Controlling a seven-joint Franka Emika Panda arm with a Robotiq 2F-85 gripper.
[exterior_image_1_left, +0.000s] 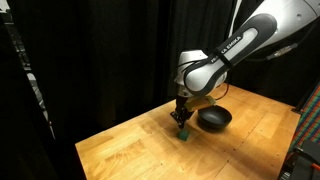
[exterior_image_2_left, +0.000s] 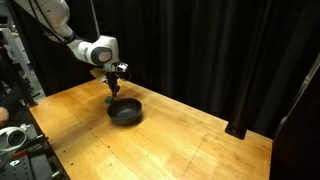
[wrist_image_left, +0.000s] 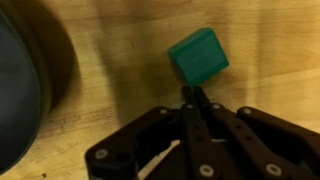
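Observation:
A small green block lies just beyond my fingertips in the wrist view, set at a slant to the wood grain. My gripper is shut, its two fingertips close together at the block's near corner. Whether they pinch that corner or only sit beside it, I cannot tell. In exterior view 1 the block shows low, under the gripper, close to the tabletop. From exterior view 2 the block is a small dark green patch below the hand, behind the bowl.
A dark round bowl stands close to the gripper, and its rim fills the wrist view's left edge. Wide bare tabletop lies away from the arm. Black curtains hang behind the table.

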